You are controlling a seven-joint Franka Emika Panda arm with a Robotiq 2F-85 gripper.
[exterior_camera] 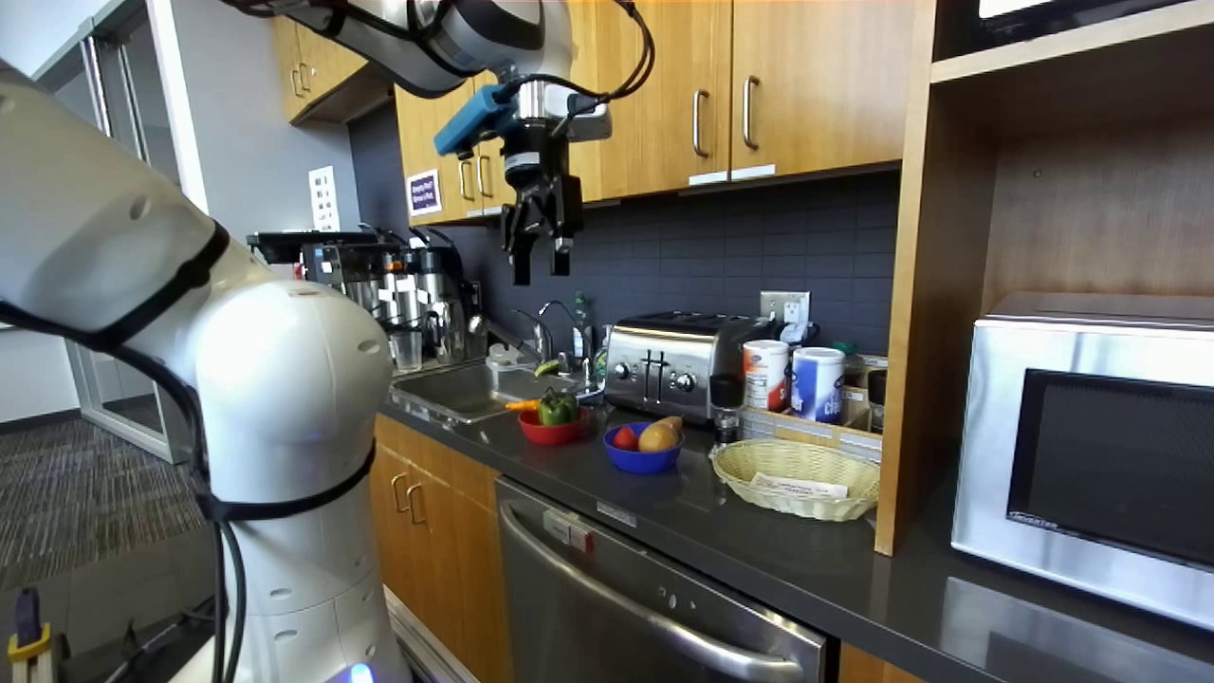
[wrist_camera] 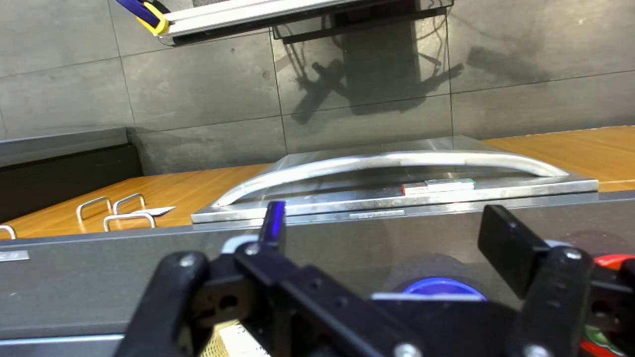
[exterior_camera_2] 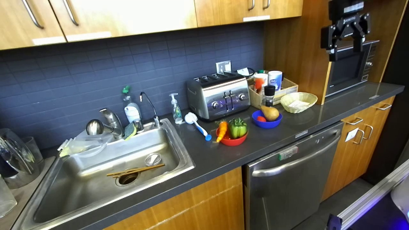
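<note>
My gripper (exterior_camera: 542, 271) hangs high above the counter, pointing down and open, with nothing between its fingers; in the wrist view its two black fingers (wrist_camera: 506, 247) stand wide apart. On the counter a red bowl (exterior_camera_2: 232, 141) holds an orange carrot (exterior_camera_2: 222, 130) and a green pepper (exterior_camera_2: 238, 128). Beside it, a blue bowl (exterior_camera_2: 268, 124) contains a red item (exterior_camera_2: 261, 118) and a brownish pear-like item (exterior_camera_2: 270, 113). To the right lies a pale wicker basket (exterior_camera_2: 287, 100) with a paper inside. Seen from the wrist, the bowls and basket are partly hidden behind the gripper.
A steel toaster (exterior_camera_2: 218, 95) stands behind the bowls, near a wooden box (exterior_camera_2: 289, 88) of canisters. The sink (exterior_camera_2: 184, 153) is at the left, with a white-and-blue brush (exterior_camera_2: 199, 127) beside it. A microwave (exterior_camera: 1093, 444) sits at the right. Cabinets (exterior_camera: 819, 80) hang above.
</note>
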